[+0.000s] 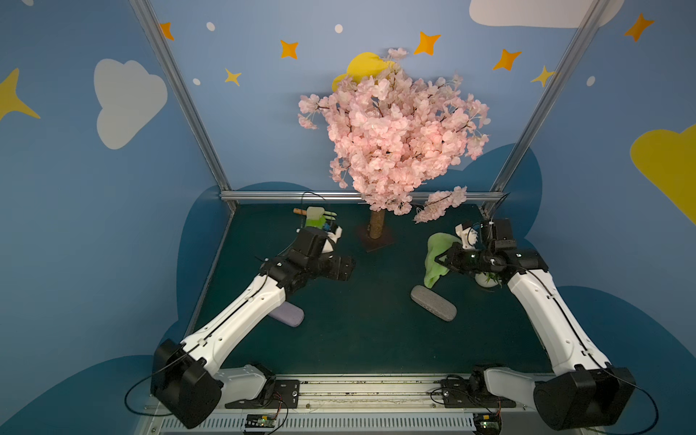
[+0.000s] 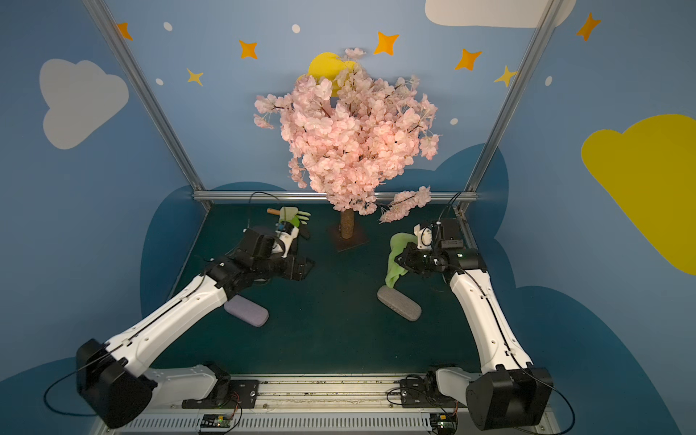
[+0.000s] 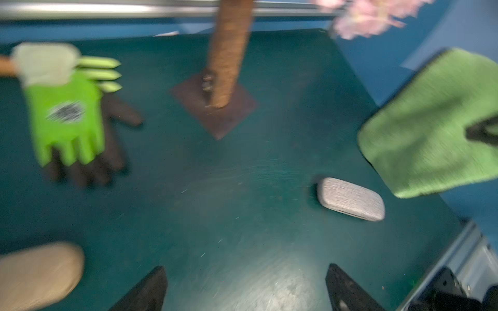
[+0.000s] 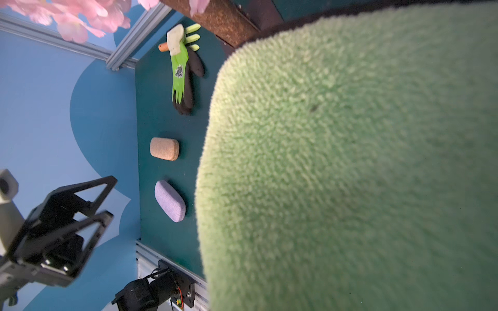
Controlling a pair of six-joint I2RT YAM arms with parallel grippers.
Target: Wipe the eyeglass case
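A green cloth (image 1: 435,257) hangs from my right gripper (image 1: 449,262), shut on it and raised toward the right side; the cloth fills much of the right wrist view (image 4: 347,155). A grey eyeglass case (image 1: 433,303) lies below it on the table. My left gripper is raised over the left-middle of the table, open and empty, fingertips at the bottom of its wrist view. A lilac case (image 4: 170,201) lies front left. A tan case (image 4: 164,148) lies behind that, hidden under the left arm in the top left view.
Pink blossom tree with a trunk (image 1: 376,224) on a plate at the back. Green-black gloves and a rake (image 3: 67,114) lie back left. A plant (image 1: 487,279) is partly hidden by the right arm. The centre and front of the table are otherwise clear.
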